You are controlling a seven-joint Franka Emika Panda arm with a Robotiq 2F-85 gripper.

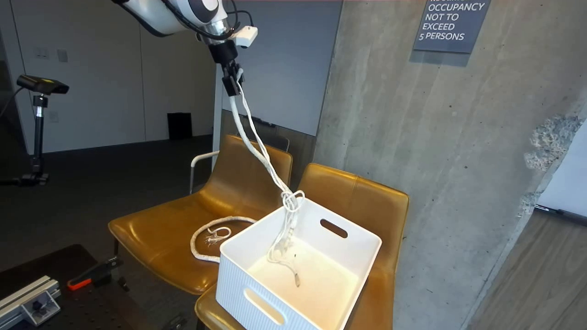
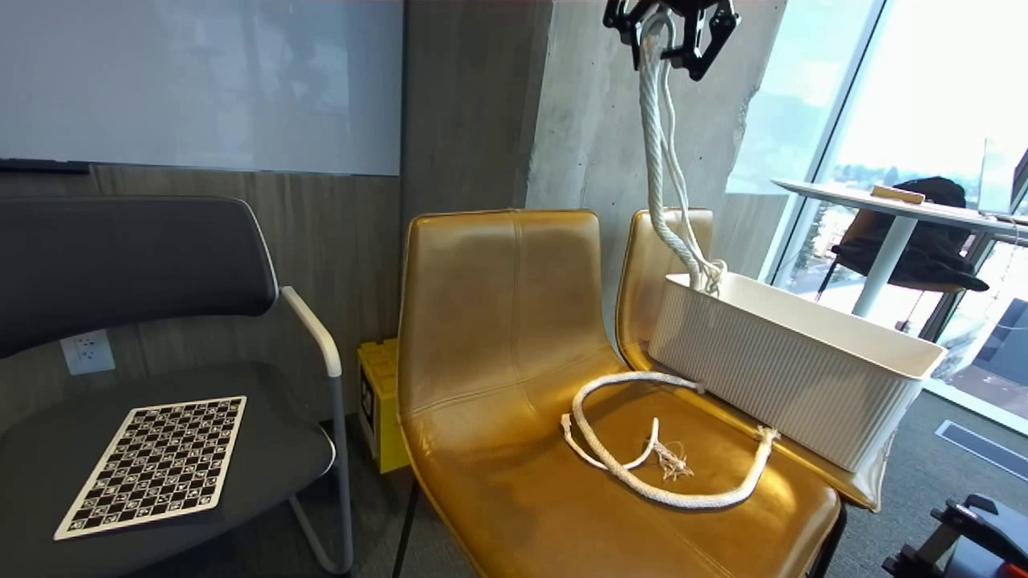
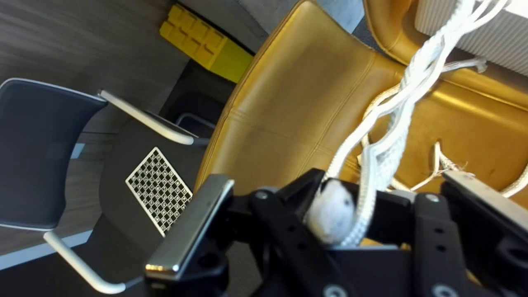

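High above the white bin [image 1: 335, 220], my gripper [image 1: 232, 85] is shut on a bundle of white ropes [image 1: 250, 140], one thick and others thin. In exterior view 2 the bundle [image 2: 655, 144] hangs from the gripper [image 2: 671, 46] and slants right to the bin's left end. Its lower end has a loose tangle and dangles inside the bin, a thin tail near the floor. The wrist view shows a blunt rope end [image 3: 331, 213] at the fingers. A separate white rope [image 2: 617, 467] lies curled on the left tan chair's seat.
The bin sits on the right tan chair [image 1: 366, 200], against a concrete wall [image 1: 440, 165]. Left of the tan chairs, a grey chair [image 2: 279, 405] carries a checkered board [image 2: 159, 462]. A yellow box [image 2: 383, 405] stands between chairs. Open air surrounds the raised gripper.
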